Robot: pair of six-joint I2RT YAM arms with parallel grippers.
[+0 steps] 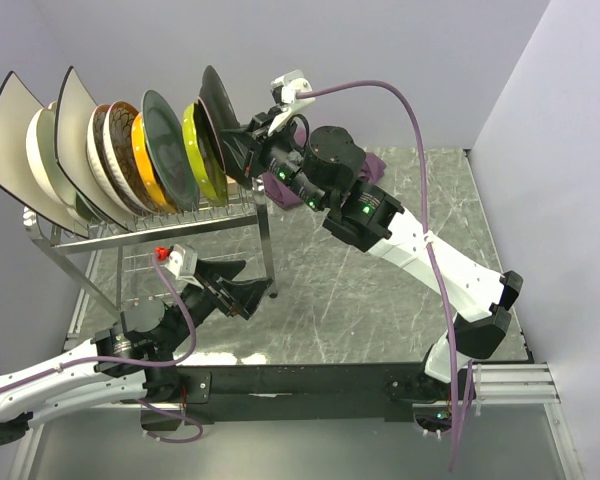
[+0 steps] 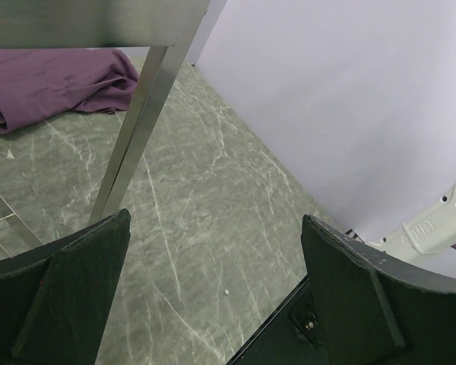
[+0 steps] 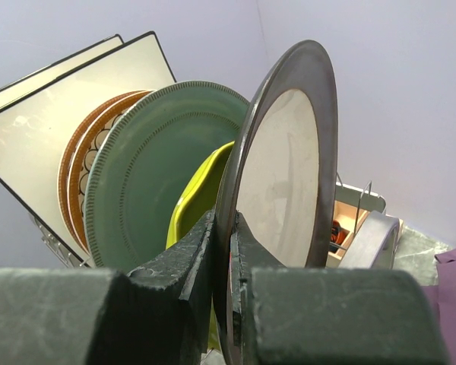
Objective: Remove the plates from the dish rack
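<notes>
A dark grey-rimmed plate (image 1: 218, 108) stands tilted at the right end of the dish rack (image 1: 162, 236). Its pale face (image 3: 283, 175) shows in the right wrist view. My right gripper has its fingers close on either side of this plate's edge; whether they press on it I cannot tell. Left of it in the rack are a yellow-green dish (image 1: 202, 155), a grey-green plate (image 1: 170, 150), a yellow dish (image 1: 147, 165), brown-rimmed plates (image 1: 123, 150) and square cream plates (image 1: 20, 150). Below the rack's front bar, my left gripper (image 1: 254, 277) stands open and empty.
Behind my right arm lies a purple cloth (image 1: 372, 167) on the grey marbled table (image 1: 325, 295). The table's middle and right are otherwise bare. A metal rack leg (image 2: 131, 137) stands just beyond the left gripper. Walls close in at back and right.
</notes>
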